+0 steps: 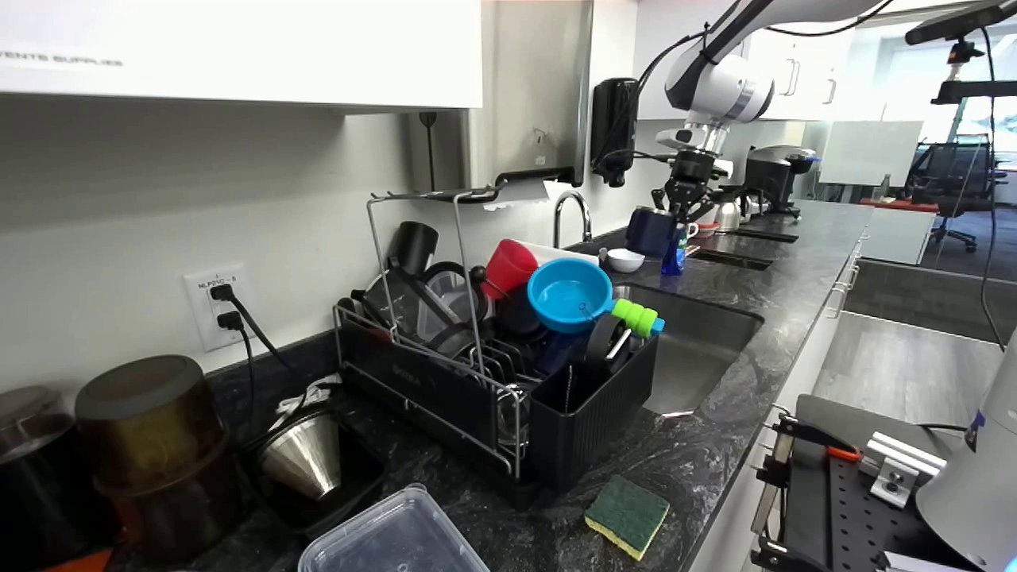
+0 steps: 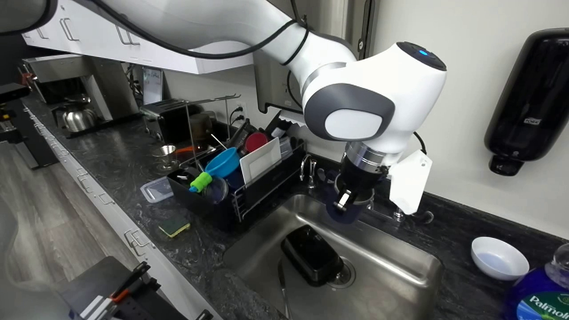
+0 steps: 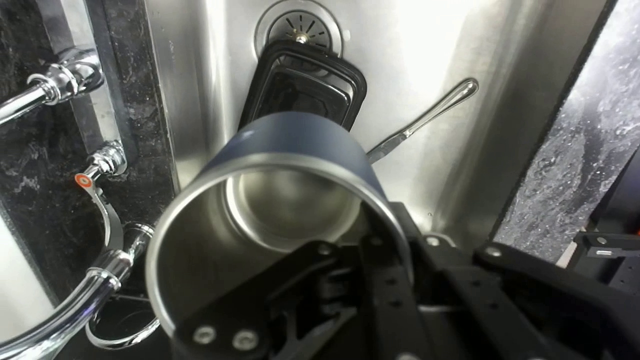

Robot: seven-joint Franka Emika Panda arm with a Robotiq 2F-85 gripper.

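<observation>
A dark blue metal cup (image 3: 300, 141) hangs above the sink, its steel-lined mouth facing the wrist camera and its inside looking empty. My gripper is shut on the cup's rim and wall, one finger inside the mouth and the other outside. In exterior view 1 the cup (image 1: 649, 232) is held just left of the gripper (image 1: 678, 211), over the far end of the sink. In exterior view 2 the cup (image 2: 341, 210) is partly hidden by the gripper (image 2: 344, 200).
In the sink (image 2: 394, 240) lie a black container (image 2: 312, 255) by the drain and a knife (image 3: 420, 123). The faucet (image 2: 307, 170) stands behind. A full dish rack (image 2: 250, 197) sits to one side; a white bowl (image 2: 499, 258) and soap bottle (image 2: 549, 293) to the other.
</observation>
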